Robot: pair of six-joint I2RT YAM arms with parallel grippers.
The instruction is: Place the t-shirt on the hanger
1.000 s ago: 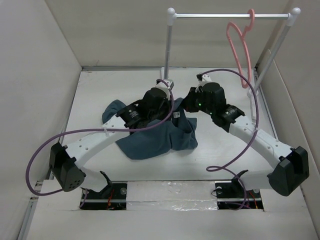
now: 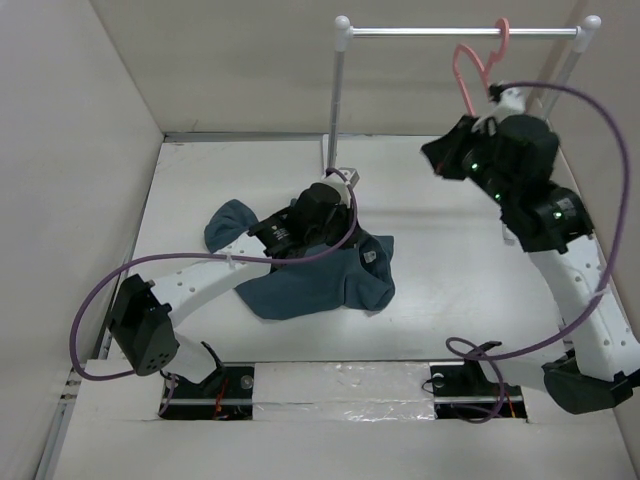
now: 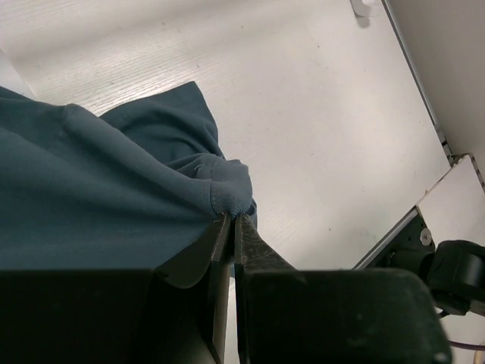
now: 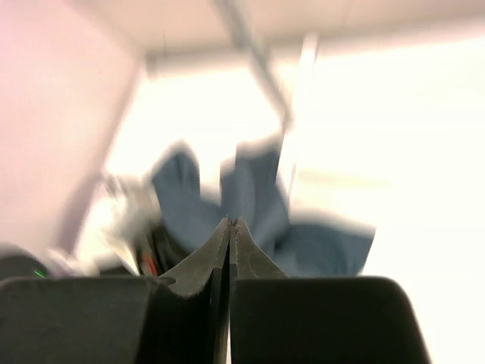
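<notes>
A dark teal T-shirt [image 2: 310,290] lies crumpled on the white floor of the workspace. My left gripper [image 2: 345,232] is low over its right part, fingertips shut at a fold of cloth [image 3: 227,189] in the left wrist view; whether cloth is between them is hard to tell. My right gripper [image 2: 435,155] is raised near the pink hanger [image 2: 463,75], shut with nothing visible between its fingers; its wrist view is washed out and blurred. The hanger hangs from the rail, partly hidden behind the right arm.
A white rail [image 2: 420,31] on uprights spans the back, with the left post [image 2: 336,100] behind my left arm. Bare floor [image 2: 420,280] lies right of the shirt. Walls stand on both sides.
My right arm has risen away from the shirt toward the hanger and rail, leaving the cloth down. My left gripper has shifted slightly down and right.
</notes>
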